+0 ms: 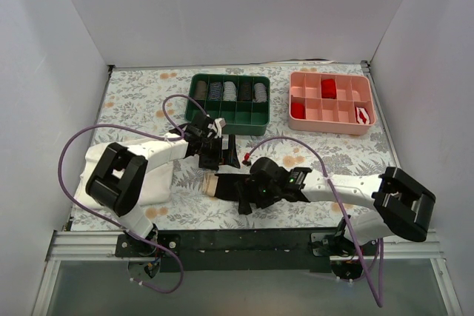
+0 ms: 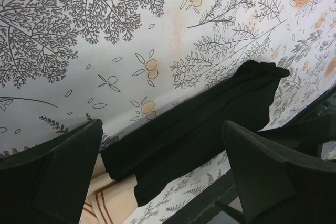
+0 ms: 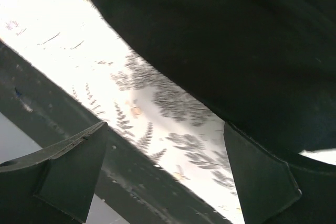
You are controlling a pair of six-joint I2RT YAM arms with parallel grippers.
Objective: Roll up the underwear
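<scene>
A dark garment (image 1: pixel 226 186) with a cream, brown-striped waistband (image 1: pixel 209 184) lies as a long folded strip in front of the arms, its right end hidden under my right arm in the top view. Just behind it stands my left gripper (image 1: pixel 222 159), open. In the left wrist view the dark cloth (image 2: pixel 178 140) runs diagonally, its waistband (image 2: pixel 113 200) near the left finger (image 2: pixel 58 171). My right gripper (image 1: pixel 252 205) is open over the cloth's right part. The right wrist view shows dark cloth (image 3: pixel 210 40) close to the right finger (image 3: pixel 257 177); whether they touch, I cannot tell.
A green divided box (image 1: pixel 248 120) with several rolled items stands at the back, close behind my left gripper. At back right is a pink divided box (image 1: pixel 326 120). White cloth (image 1: pixel 155 183) lies left, under my left arm. The dark table edge (image 1: pixel 237 240) runs along the front.
</scene>
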